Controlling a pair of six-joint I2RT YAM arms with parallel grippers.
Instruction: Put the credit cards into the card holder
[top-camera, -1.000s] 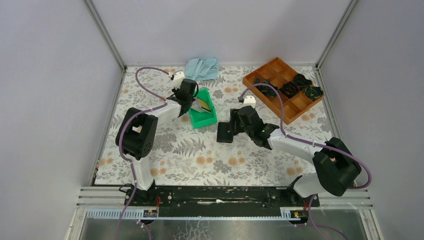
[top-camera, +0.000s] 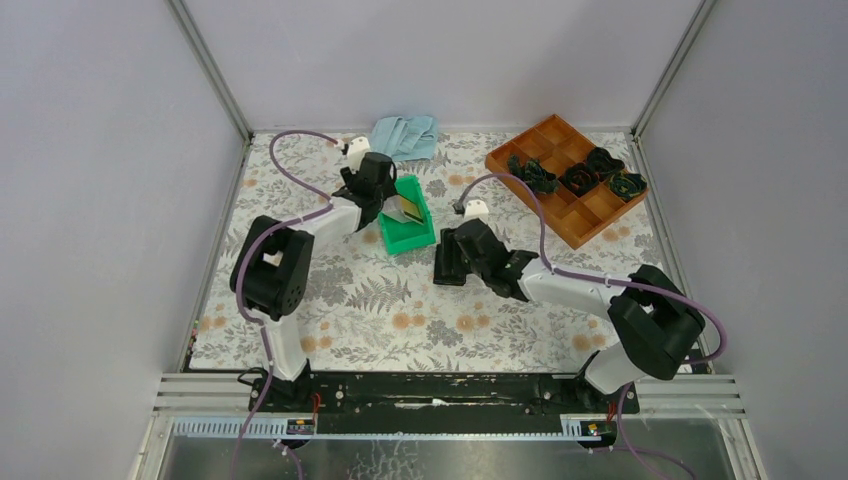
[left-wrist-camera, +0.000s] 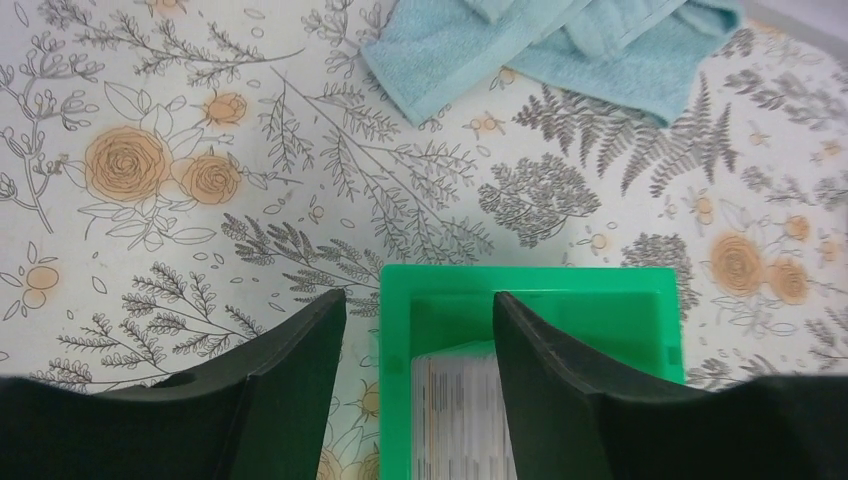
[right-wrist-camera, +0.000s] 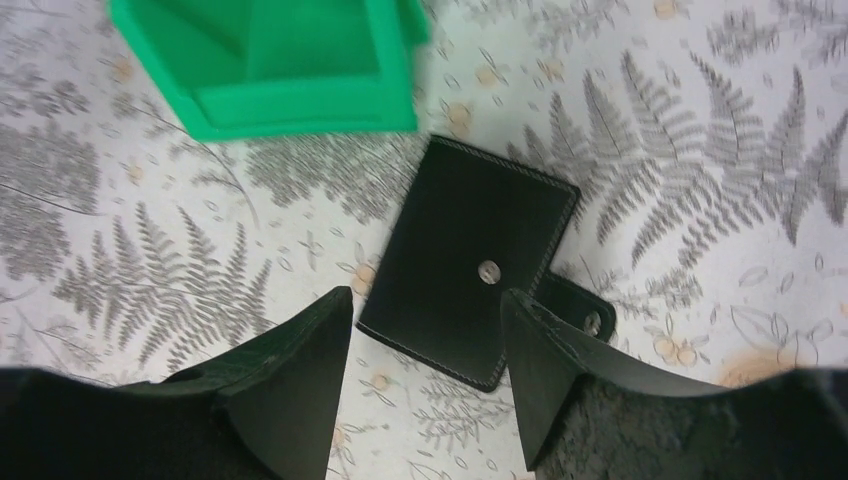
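Observation:
The black card holder (right-wrist-camera: 455, 255) lies closed on the table; a small tab with a snap sticks out at its side in the right wrist view. Over it hovers my right gripper (top-camera: 450, 262), its fingers (right-wrist-camera: 300, 370) apart with nothing gripped. In the green box (top-camera: 404, 240) the credit cards (top-camera: 411, 209) lean in a stack. From the left wrist view the stack shows as pale card edges (left-wrist-camera: 455, 420) inside the box. My left gripper stands open above the box's left wall, empty, one finger over the box and the other outside it.
A light blue cloth (top-camera: 405, 137) lies at the back, behind the box. At the back right is an orange compartment tray (top-camera: 570, 228) holding several dark coiled items (top-camera: 580, 179). The front of the table is clear.
My right gripper has moved left and toward the front, from beside the card holder to over it. The left arm has barely shifted; box and cards look the same.

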